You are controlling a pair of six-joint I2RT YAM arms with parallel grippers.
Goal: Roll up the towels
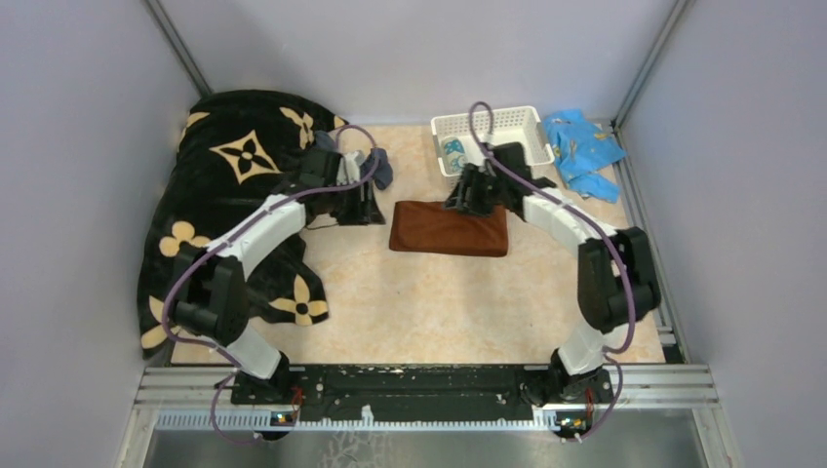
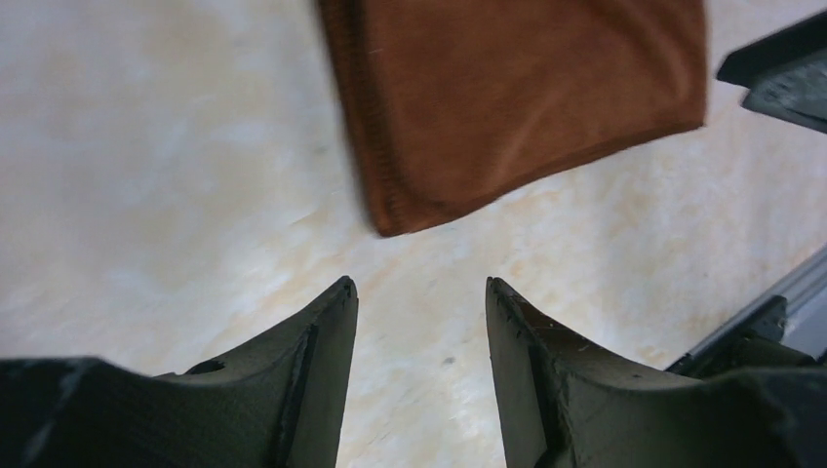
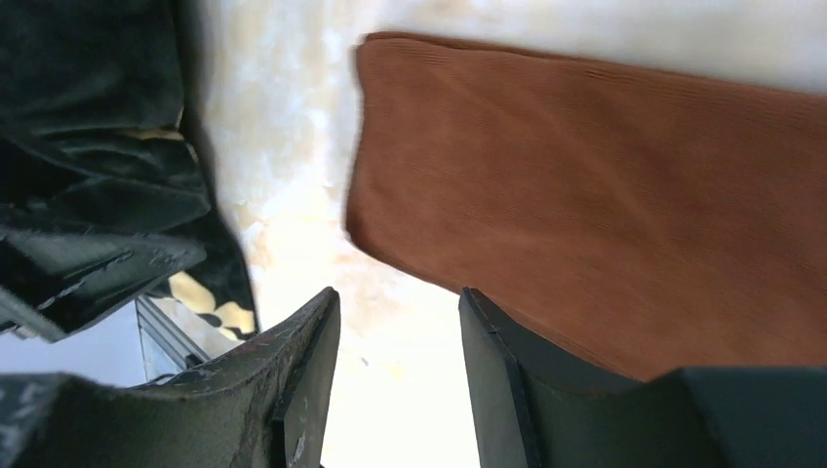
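A brown towel (image 1: pixel 441 230) lies folded flat in a rectangle on the table, also filling much of the right wrist view (image 3: pixel 605 195). My left gripper (image 1: pixel 361 207) hangs just left of the towel's left end, fingers open (image 2: pixel 421 297) over bare table. My right gripper (image 1: pixel 468 200) is above the towel's upper right part, its fingers (image 3: pixel 399 304) apart with nothing held between them.
A black patterned blanket (image 1: pixel 219 156) covers the left side. A grey cloth (image 1: pixel 380 171) lies at the back, beside a white basket (image 1: pixel 497 122); a blue cloth (image 1: pixel 575 146) is at back right. The front table is clear.
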